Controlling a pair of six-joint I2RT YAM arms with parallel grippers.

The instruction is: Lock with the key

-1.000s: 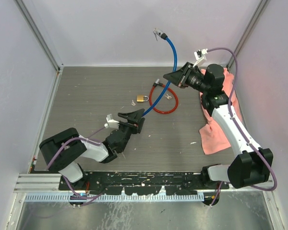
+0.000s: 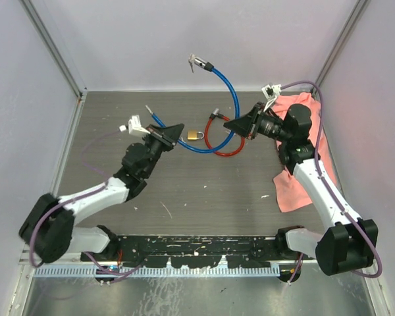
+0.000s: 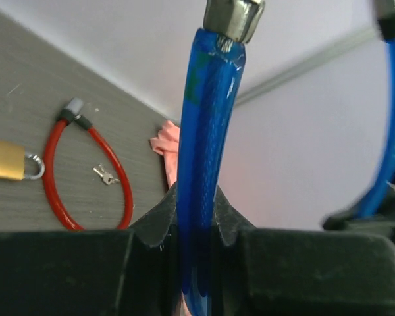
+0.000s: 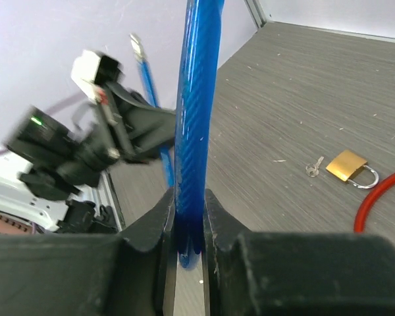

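A blue cable lock (image 2: pixel 234 99) hangs in a curve between my two grippers. Its silver lock head (image 2: pixel 201 64) points up at the back, with a key sticking out of it. The metal pin end (image 2: pixel 149 109) is free, up and left of my left gripper (image 2: pixel 178 133), which is shut on the cable near that end. Farther along the loop, my right gripper (image 2: pixel 232 127) has its fingers partly open around the cable (image 4: pixel 196 99), with a gap showing. Pin and lock head are well apart.
On the grey table lie a brass padlock (image 4: pixel 347 164), a loose key (image 4: pixel 313 168) and a red cable lock (image 3: pixel 54 171) with small keys (image 3: pixel 105 174) inside its loop. Pink cloth (image 2: pixel 293 191) covers the right edge. The front middle is clear.
My left gripper has moved left and back, turning so the pin end shows. The lock head has swung left and lower in view. My right gripper has shifted slightly left and forward.
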